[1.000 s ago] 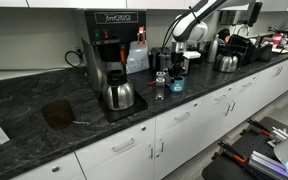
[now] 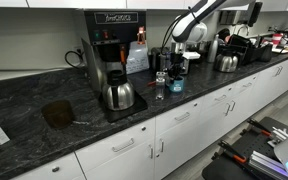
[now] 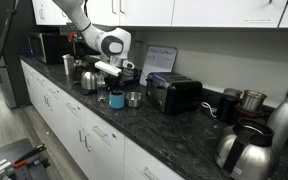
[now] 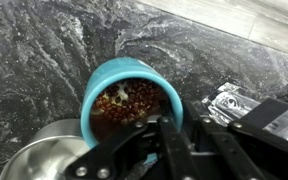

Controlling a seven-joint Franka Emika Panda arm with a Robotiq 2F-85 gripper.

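Note:
A blue cup with red-brown beans in it stands on the dark counter in the wrist view. Exterior view 1 shows the same cup below the white arm, and it also appears in exterior view 2 as a blue cup. My gripper is shut at the cup's near side, its dark fingers overlapping the rim. Whether the thin rim lies between them is hidden.
A steel bowl sits close beside the cup. On its other side is a clear container. A toaster and a steel carafe stand farther along the counter. A round brown object and a white item lie on the counter at the left.

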